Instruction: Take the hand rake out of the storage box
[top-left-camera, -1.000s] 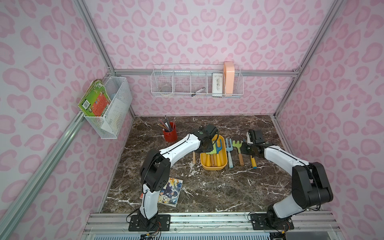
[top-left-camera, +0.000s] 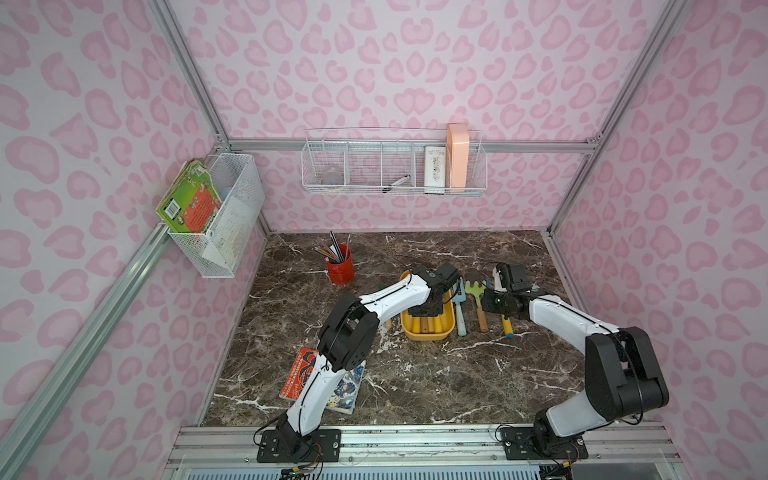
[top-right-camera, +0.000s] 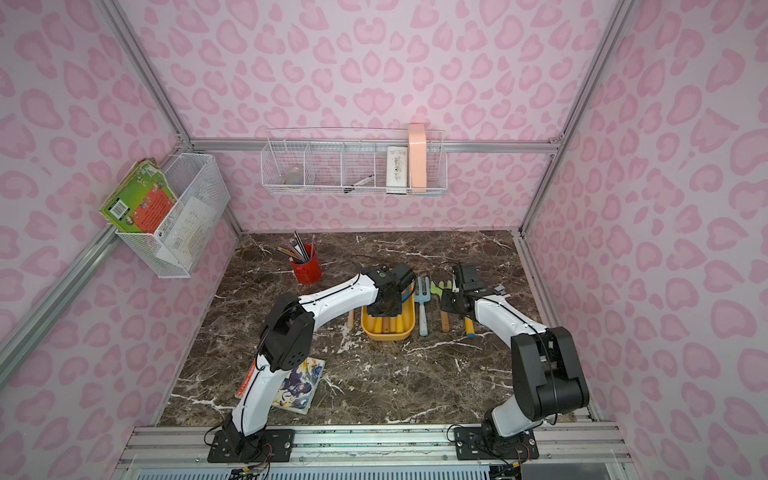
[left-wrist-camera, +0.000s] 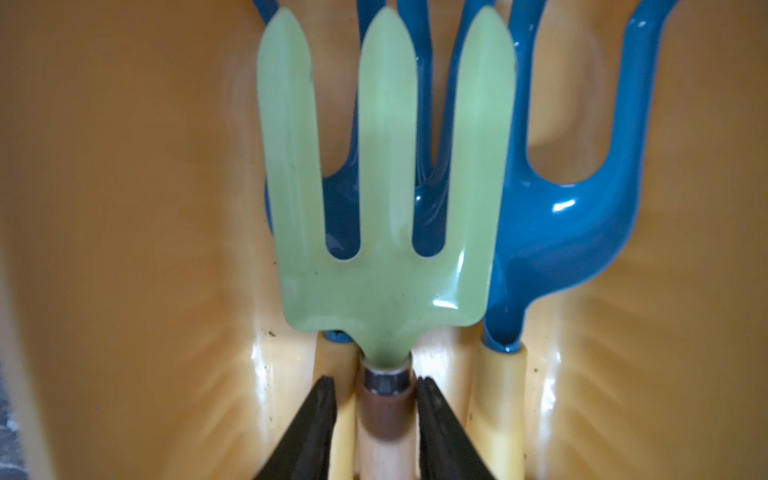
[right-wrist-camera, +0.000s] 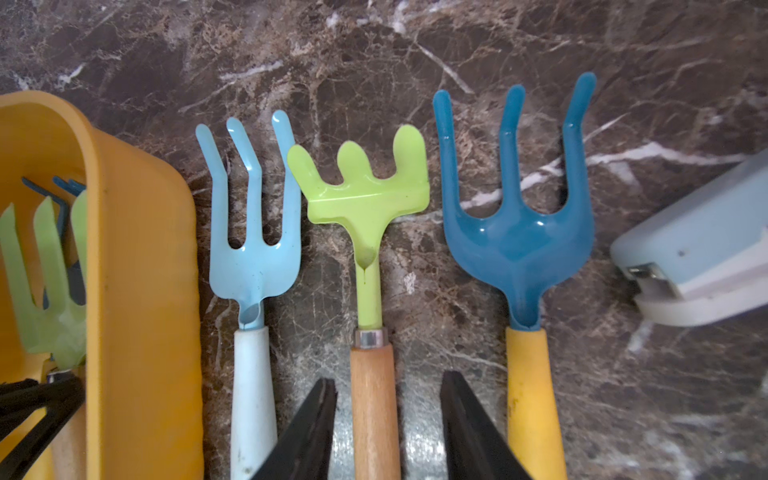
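The yellow storage box (top-left-camera: 428, 334) holds a pale green hand rake (left-wrist-camera: 384, 288) with a wooden handle, lying on blue forks (left-wrist-camera: 576, 224) with yellow handles. My left gripper is down in the box, its fingers part open on either side of the green rake's handle just below the metal collar. My right gripper stands open over the tools outside the box, above the wooden handle of a lime rake (right-wrist-camera: 360, 200).
Right of the box lie a light blue fork (right-wrist-camera: 252, 264), a dark blue fork (right-wrist-camera: 520, 240) and a stapler (right-wrist-camera: 696, 248). A red pen cup (top-left-camera: 340, 268) stands back left; books (top-right-camera: 296, 384) lie front left.
My left arm has moved right and into the box over the green rake. The right arm has shifted only slightly.
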